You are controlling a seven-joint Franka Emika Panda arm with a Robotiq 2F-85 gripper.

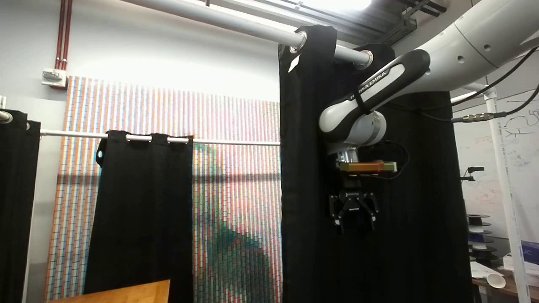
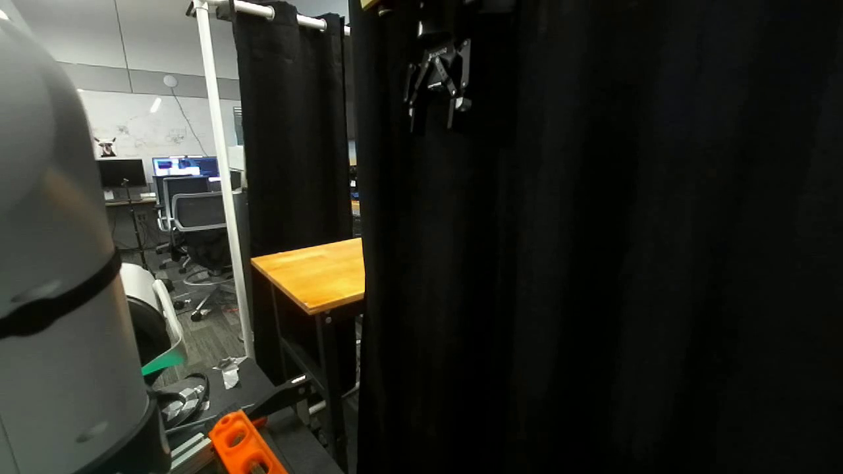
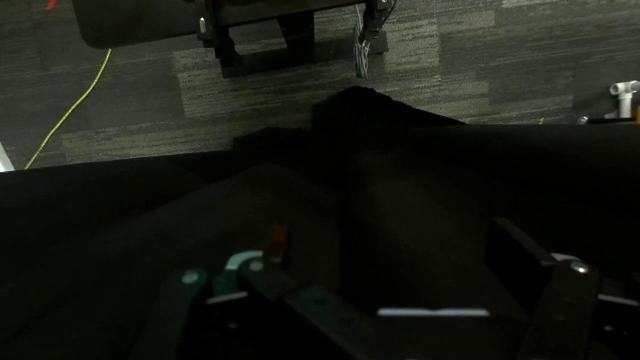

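Note:
My gripper (image 1: pixel 356 225) hangs fingers-down in front of a tall black curtain (image 1: pixel 308 166), its fingers open and no object between them. Black on black, its outline is faint in exterior view 2, where the gripper (image 2: pixel 432 117) shows near the top. From the wrist, the open gripper has one finger pad (image 3: pixel 519 264) at the right and a dark reddish tip (image 3: pixel 277 242) at the left. Dark curtain cloth (image 3: pixel 390 192) fills the view behind them; whether the fingers touch it I cannot tell.
A wooden tabletop (image 2: pixel 320 270) shows partly behind the curtain's edge. An orange part (image 2: pixel 243 444) lies near the arm's base. White pipes (image 2: pixel 223 158) frame the curtained area. Carpeted floor (image 3: pixel 240 102) and a yellow cord (image 3: pixel 73 107) appear far below the wrist.

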